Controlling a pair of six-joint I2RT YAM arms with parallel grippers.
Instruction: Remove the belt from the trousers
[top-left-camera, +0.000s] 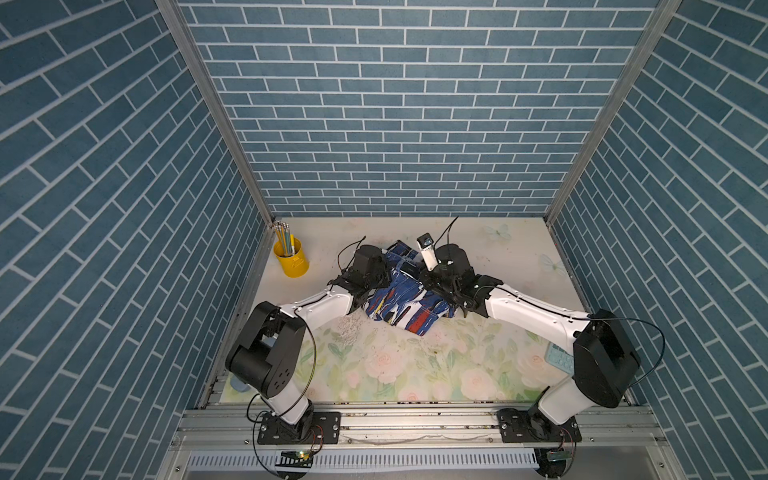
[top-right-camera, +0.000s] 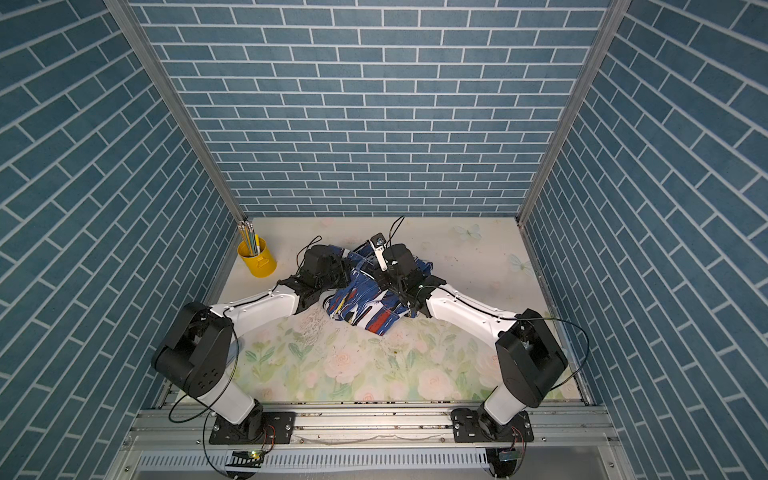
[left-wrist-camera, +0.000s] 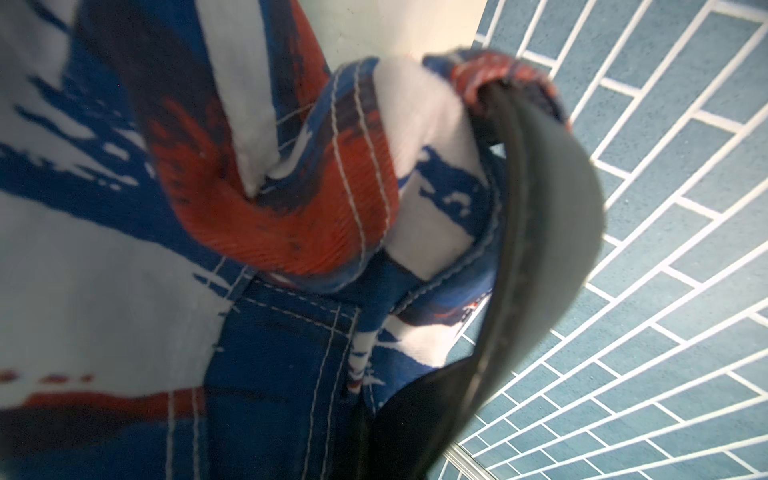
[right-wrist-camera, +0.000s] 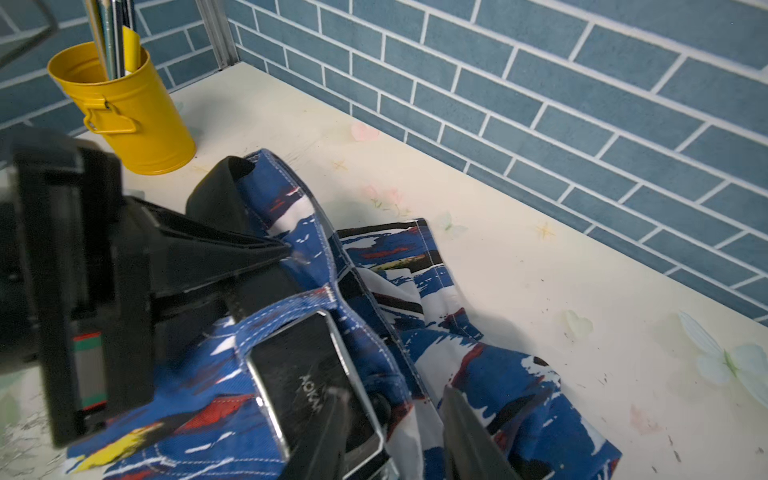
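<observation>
Patterned blue, red and white trousers (top-left-camera: 412, 316) lie crumpled mid-table. Their black belt shows a silver-framed buckle (right-wrist-camera: 312, 384) in the right wrist view and a loose strap (left-wrist-camera: 544, 224) through a loop in the left wrist view. My left gripper is shut on the black belt at the trousers' left side; its tips are partly hidden. My right gripper stands open just beside the buckle, its blurred fingertips at the bottom of its wrist view.
A yellow cup (top-left-camera: 291, 262) of pens stands at the back left. The table (top-left-camera: 504, 248) is clear behind and in front of the trousers. Tiled walls enclose three sides.
</observation>
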